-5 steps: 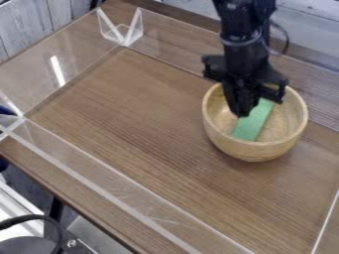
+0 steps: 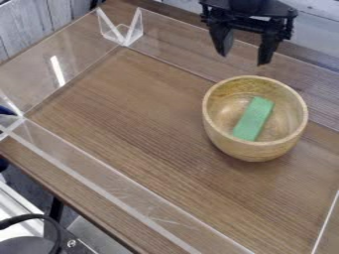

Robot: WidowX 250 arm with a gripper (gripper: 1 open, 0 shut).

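A round tan wooden bowl [image 2: 215, 114] sits on the right half of the wooden table, with a green block [image 2: 252, 119] lying inside it. My black gripper [image 2: 248, 50] is up at the top edge of the view, above and behind the bowl, apart from it, open with its two fingers spread and nothing seen between them.
A clear plastic V-shaped piece [image 2: 119, 30] stands at the back left. Clear plastic edging runs along the table's left side and corners. A dark device with cables [image 2: 30, 238] is at the bottom left, off the table. The middle and front of the table are clear.
My gripper has risen from over the bowl toward the back of the view, leaving the bowl and the green block in it uncovered.
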